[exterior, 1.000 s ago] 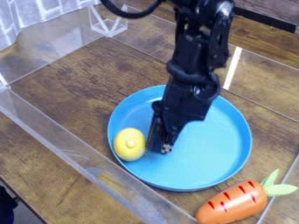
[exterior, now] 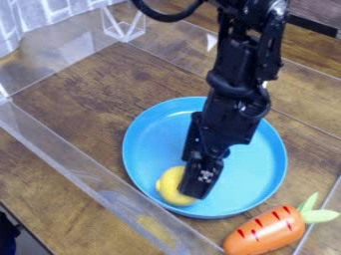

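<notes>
My black gripper (exterior: 197, 171) is lowered over a blue plate (exterior: 250, 189), open, its fingers around the upper part of a yellow lemon-like object (exterior: 176, 191) near the plate's front left. The fingers partly hide the yellow object, and I cannot tell whether they touch it.
An orange toy carrot (exterior: 264, 233) with green leaves lies at the front right, outside the plate. Clear plastic walls (exterior: 87, 179) run along the left and front. Bare wooden floor (exterior: 87, 100) is free to the left of the plate.
My gripper has come lower and toward the front right, over the yellow object. The yellow object sits farther right and nearer the front than a second ago.
</notes>
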